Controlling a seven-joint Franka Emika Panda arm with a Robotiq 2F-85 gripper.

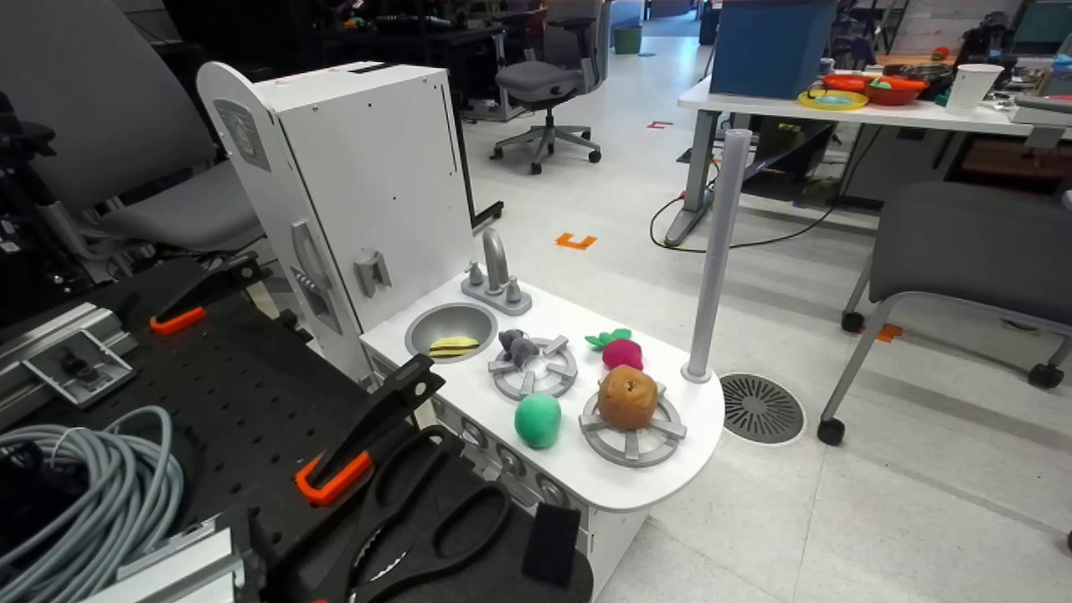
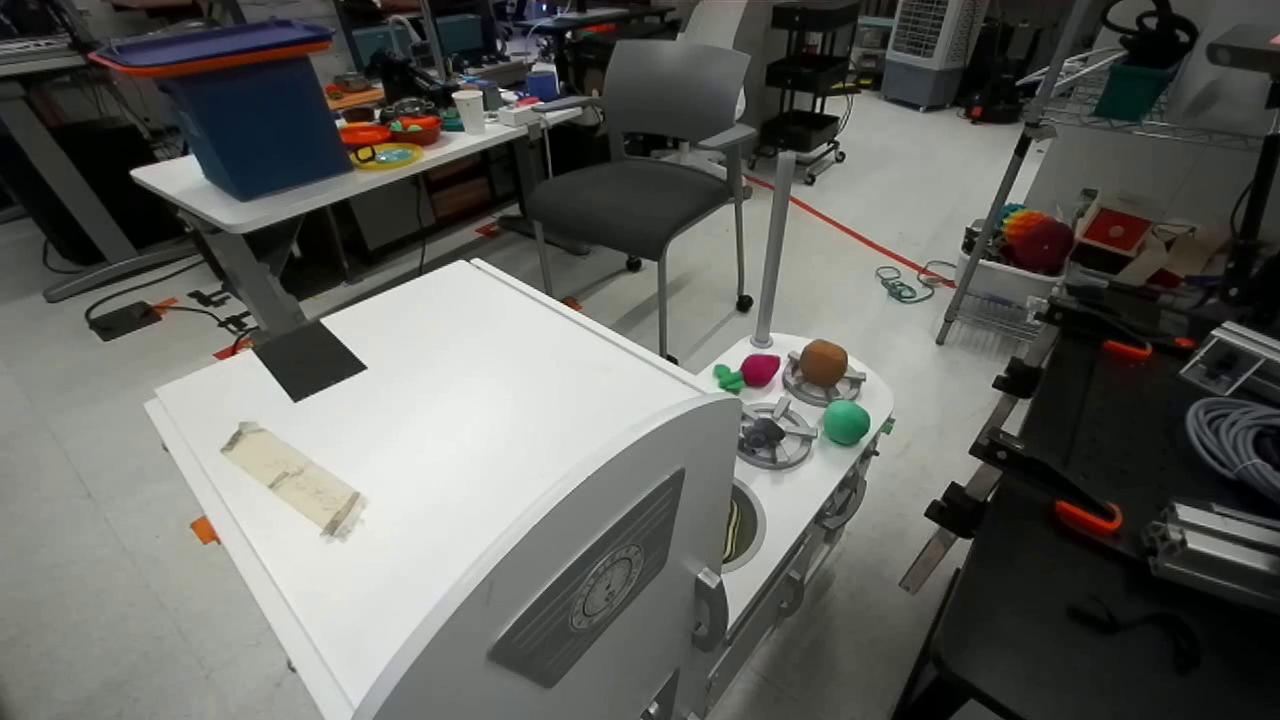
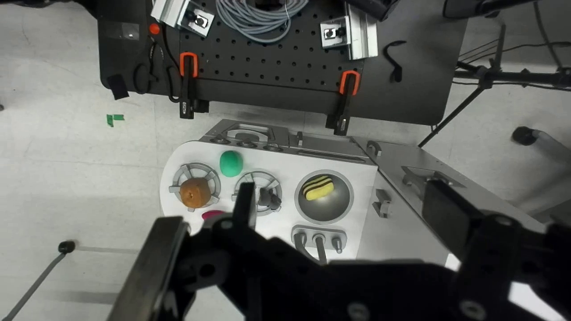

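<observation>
My gripper stands open, high over the toy kitchen, its fingers [image 3: 245, 206] wide apart with nothing between them; neither exterior view shows it. A yellow, dark-striped toy [image 3: 318, 187] lies in the round grey sink [image 1: 416, 346]. On the white counter [image 1: 563, 472] sits a green round toy [image 1: 538, 420], close to the front edge. The brown round toy [image 1: 628, 398] rests on the outer burner, while a small dark grey toy [image 1: 518, 347] lies on the burner nearer the sink. Behind them is a magenta toy with green leaves [image 1: 622, 353], partly hidden by my gripper in the wrist view.
A grey faucet [image 1: 495, 263] rises behind the sink. The tall white cabinet [image 1: 377, 171] flanks the counter, and an upright grey post [image 1: 720, 261] stands at its other end. Opposite the counter front is a black table [image 3: 262, 99] with clamps, scissors and coiled cable.
</observation>
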